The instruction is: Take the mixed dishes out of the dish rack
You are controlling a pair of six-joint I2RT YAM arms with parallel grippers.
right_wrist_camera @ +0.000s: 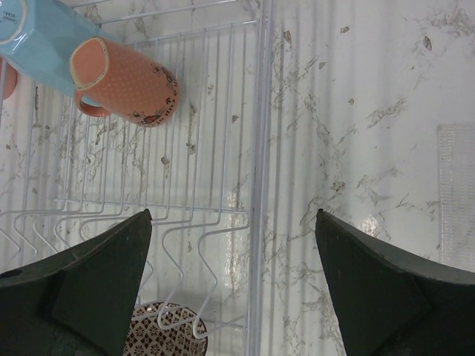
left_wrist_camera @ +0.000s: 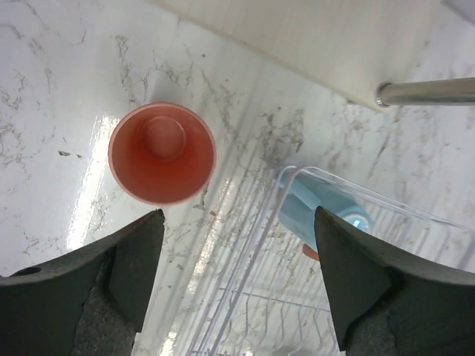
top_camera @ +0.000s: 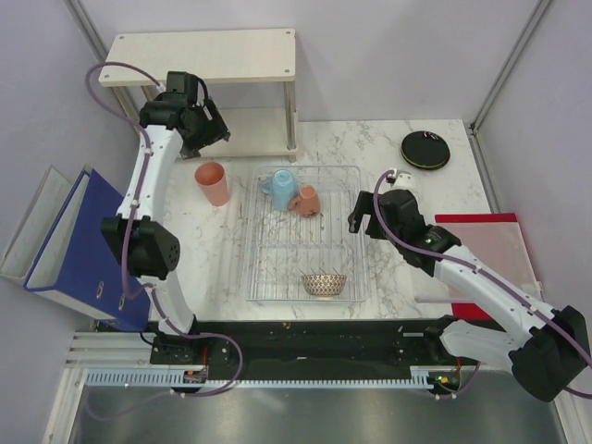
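Observation:
The dish rack (top_camera: 305, 245) holds a light blue mug (top_camera: 280, 190) and a peach mug (right_wrist_camera: 122, 81) at the back, and a patterned bowl (top_camera: 323, 284) at the front. An orange cup (left_wrist_camera: 162, 154) stands on the counter left of the rack. My left gripper (top_camera: 205, 129) is above and behind that cup, open with nothing between its fingers. My right gripper (top_camera: 361, 213) hovers open over the rack's right edge.
A two-tier shelf (top_camera: 199, 55) stands at the back left. Blue binders (top_camera: 88, 250) are at the far left, a black round item (top_camera: 425, 148) at back right, a red-edged mat (top_camera: 476, 264) at right.

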